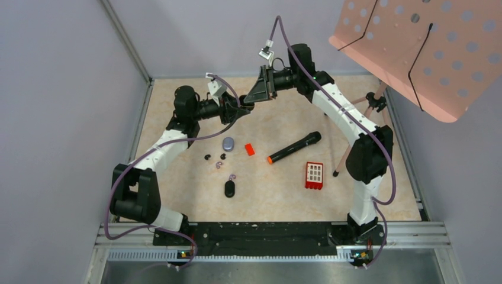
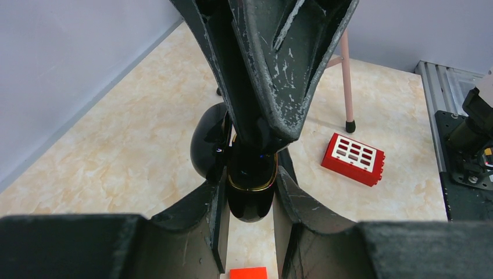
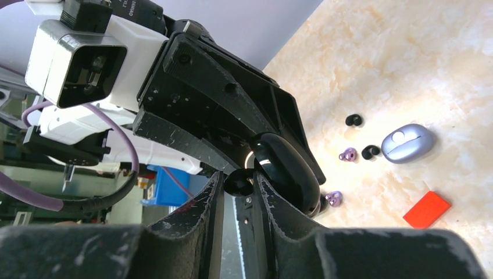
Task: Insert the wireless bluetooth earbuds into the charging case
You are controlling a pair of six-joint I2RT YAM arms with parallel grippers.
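Observation:
In the left wrist view a glossy black charging case [image 2: 251, 203] with a gold line sits between the left gripper's [image 2: 247, 200] fingers, its rounded lid [image 2: 208, 139] swung off to one side. My right gripper [image 1: 251, 99] meets it above the table; one of its fingers [image 2: 279, 119] hides the case's inside. Between the right gripper's fingertips [image 3: 216, 189] a small dark shiny piece [image 3: 238, 183] shows; whether that is part of the case or an earbud cannot be told. Below lie small black pieces [image 3: 354, 120], likely earbuds, and purple earbuds [image 3: 347, 154].
On the table are a grey-blue oval object [image 1: 228, 144], a red block [image 1: 250, 149], a black oval item [image 1: 229, 189], a microphone [image 1: 294, 148] and a red keypad-like box [image 1: 314, 175]. A tripod leg [image 1: 342, 160] stands at the right. Bare table shows at the front.

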